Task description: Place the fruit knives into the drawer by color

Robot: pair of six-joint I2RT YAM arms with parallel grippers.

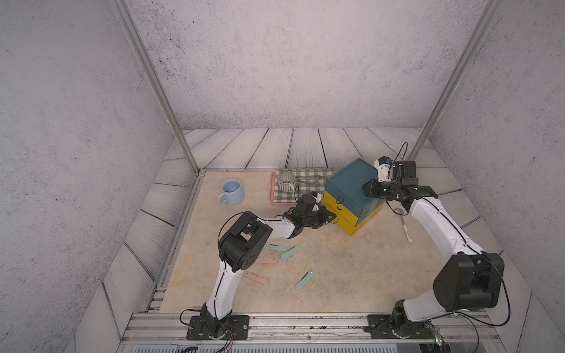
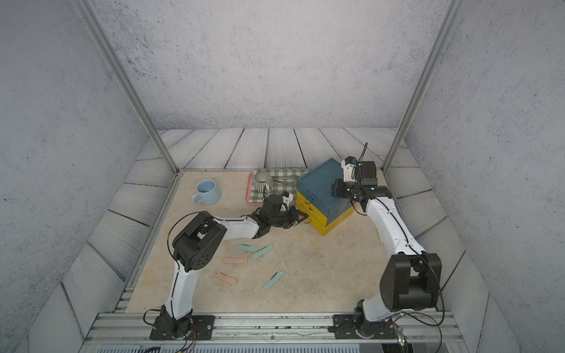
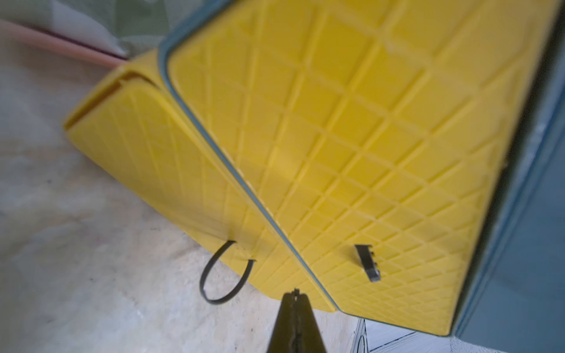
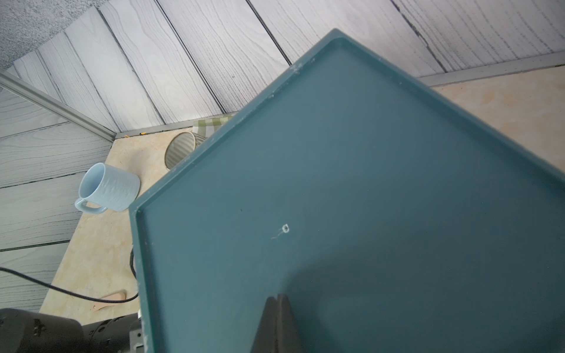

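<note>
A box with a teal body point(image 1: 353, 179) and yellow drawer fronts point(image 3: 341, 147) stands right of centre. My left gripper is shut, nothing between its fingers, close in front of the lower yellow front, just above a black loop handle point(image 3: 217, 300). My right gripper is shut against or just over the teal top point(image 4: 353, 153). Several folded knives lie on the table below the left arm, among them mint knives point(image 1: 305, 279) and pink knives point(image 1: 257, 277).
A blue mug point(image 1: 232, 191) stands at back left. A pink tray point(image 1: 272, 188) with checked cloth and striped cup point(image 1: 286, 181) sits behind the left gripper. A white utensil point(image 1: 406, 231) lies right of the box. The front right table is clear.
</note>
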